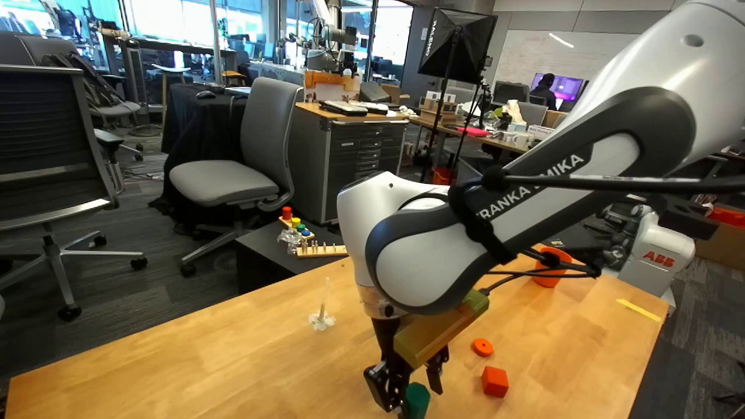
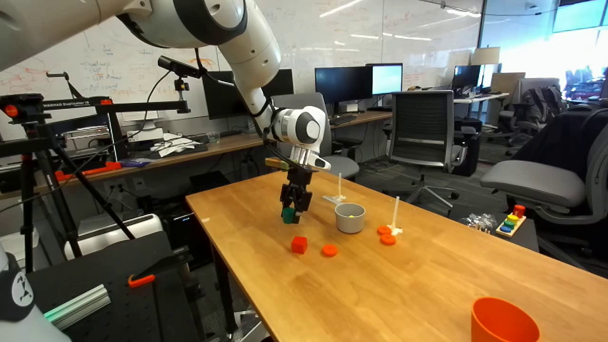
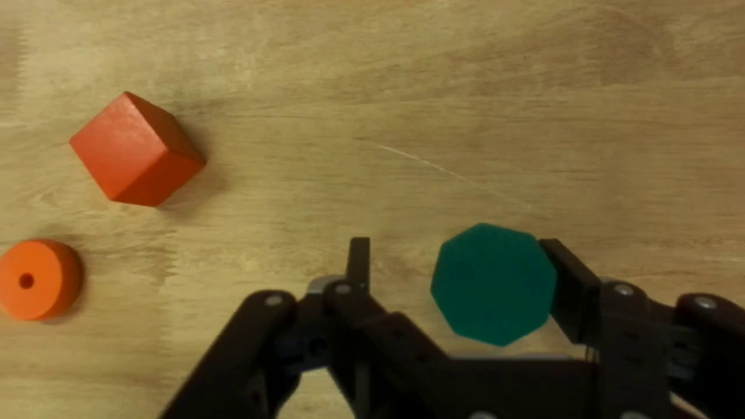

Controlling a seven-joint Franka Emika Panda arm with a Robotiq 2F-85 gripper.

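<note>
A green octagonal block point(image 3: 494, 285) stands on the wooden table point(image 1: 209, 356), between the fingers of my gripper. The right finger point(image 3: 569, 283) appears up against the block or very near it, while bare table shows between the left finger and the block. So the fingers are still apart. In the second exterior view the gripper point(image 2: 291, 212) points down around the green block point(image 2: 289, 215), partly covering it.
Near the gripper lie a red cube point(image 2: 299, 245) and an orange disc point(image 2: 329, 250). A grey cup point(image 2: 349, 221) with something yellow inside stands beyond, close to upright white pegs point(image 2: 394, 213). More orange discs point(image 2: 387, 240) lie there. An orange cup point(image 2: 502, 322) stands farther off.
</note>
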